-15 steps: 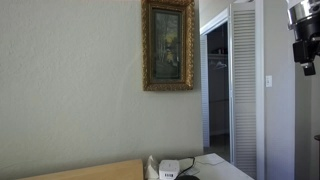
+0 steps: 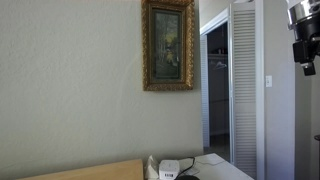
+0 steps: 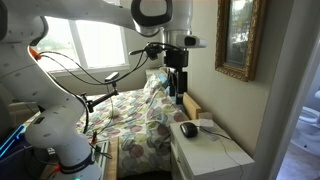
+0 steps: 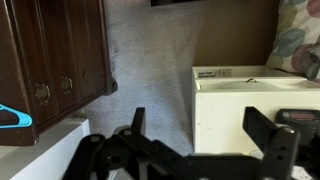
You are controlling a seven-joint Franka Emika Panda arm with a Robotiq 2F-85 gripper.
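Note:
In the wrist view my gripper is open, its two dark fingers wide apart, with nothing visible between them. It hangs in the air beside and above a white nightstand [image 4: 220, 118]. The second exterior view shows the gripper [image 3: 177, 92] pointing down near the nightstand [image 3: 212, 160], clear of its top. A small black device [image 3: 190, 130] sits on that top. Only the end of the gripper [image 2: 306, 52] shows at the upper right of the first exterior view.
A dark wooden cabinet [image 4: 62, 65] stands left of grey carpet [image 4: 155, 75]. A bed with a patterned cover [image 3: 130, 125] lies behind the arm. A white box [image 2: 169, 169] and a cable [image 3: 225, 137] are on the nightstand. A framed picture [image 2: 168, 45] hangs on the wall.

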